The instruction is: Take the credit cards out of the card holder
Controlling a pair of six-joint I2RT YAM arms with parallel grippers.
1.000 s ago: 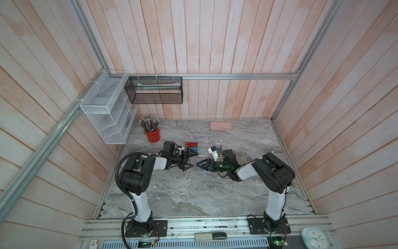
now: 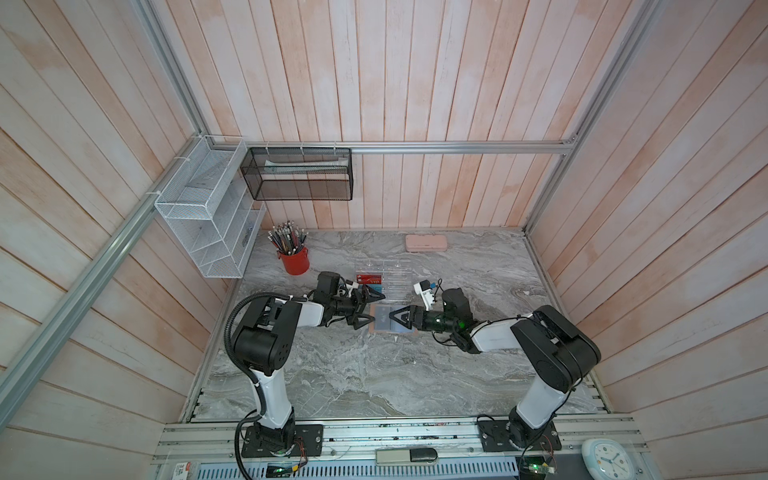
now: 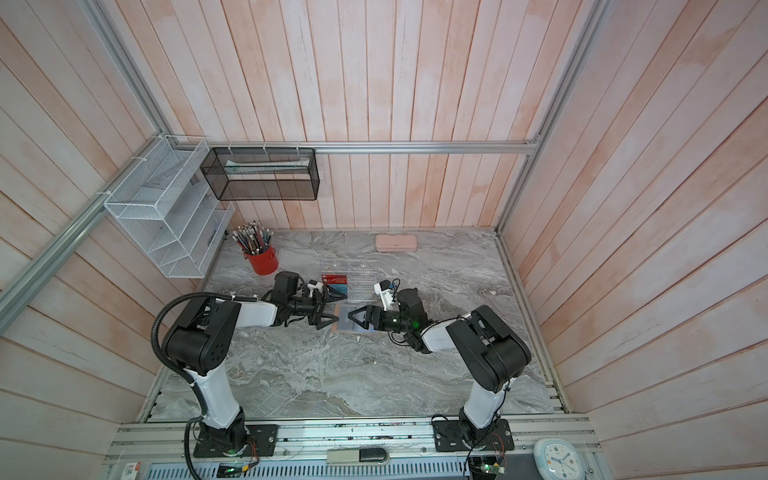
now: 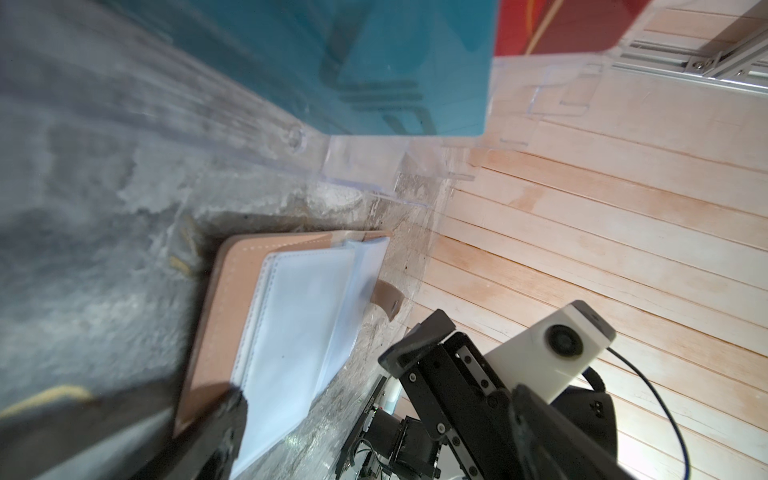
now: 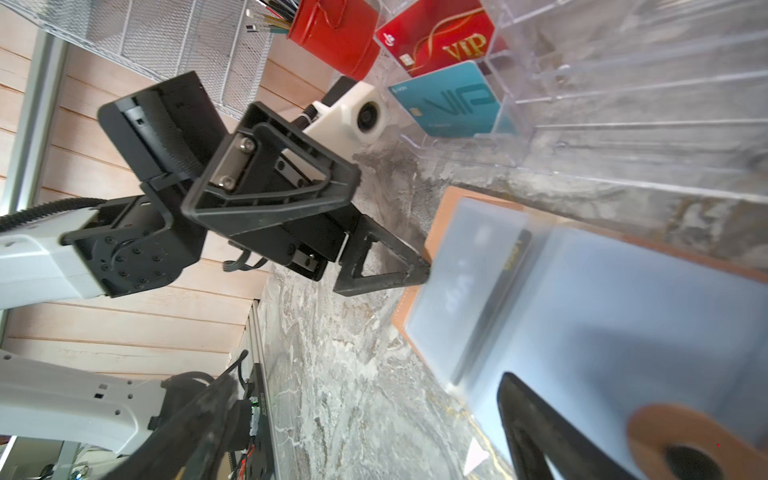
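The tan card holder (image 5: 436,214) lies spread open on the table, its pale translucent sleeves (image 5: 608,320) facing up. A dark strip (image 5: 504,280) with a yellowish mark shows between two sleeves; I cannot tell what it is. A round tan clasp tab (image 5: 672,440) shows at the lower right of the right wrist view. My left gripper (image 2: 370,309) stands open at the holder's left edge. Above the sleeves is my right gripper, open with nothing between its fingers. Behind the holder, a red VIP card (image 5: 440,36) and a teal card (image 5: 448,97) stand in a clear rack.
The clear rack (image 5: 640,152) is close behind the holder, its right part empty. A red bucket of pens (image 2: 294,260) stands at the back left, and a pink case (image 2: 426,242) by the back wall. The table in front is free.
The left arm stays where it was.
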